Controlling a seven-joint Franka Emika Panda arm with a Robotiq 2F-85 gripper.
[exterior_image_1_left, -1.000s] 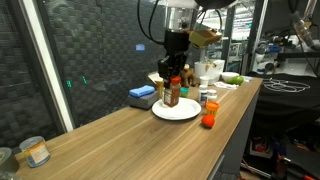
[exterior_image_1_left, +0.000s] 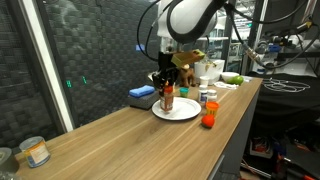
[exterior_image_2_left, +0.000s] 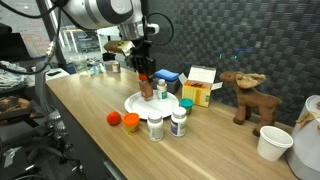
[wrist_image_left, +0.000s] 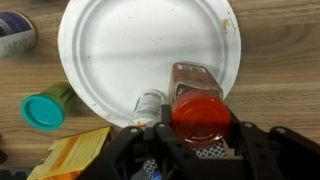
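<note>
My gripper is shut on a brown bottle with a red-orange cap (wrist_image_left: 200, 116), gripping it at the cap. In exterior view 1 the brown bottle (exterior_image_1_left: 167, 101) is upright over the white plate (exterior_image_1_left: 178, 108), towards the plate's left side. From exterior view 2 the bottle (exterior_image_2_left: 146, 90) appears over the plate (exterior_image_2_left: 132, 103) as well; whether its base touches the plate I cannot tell. A small white bottle (exterior_image_2_left: 162, 91) stands close beside it, and in the wrist view this white bottle (wrist_image_left: 149, 107) is near the plate's edge.
White pill bottles (exterior_image_2_left: 155, 125), an orange cup (exterior_image_2_left: 131, 122) and a red tomato (exterior_image_2_left: 113, 118) stand around the plate's front. A teal-lidded jar (wrist_image_left: 43, 110) and a yellow box (wrist_image_left: 76, 153) are close by. The left stretch of table (exterior_image_1_left: 95, 147) is clear except for a few canisters at its far left end.
In exterior view 1 my gripper and the brown bottle have moved left and slightly down across the plate. The plate and surrounding objects appear unmoved.
</note>
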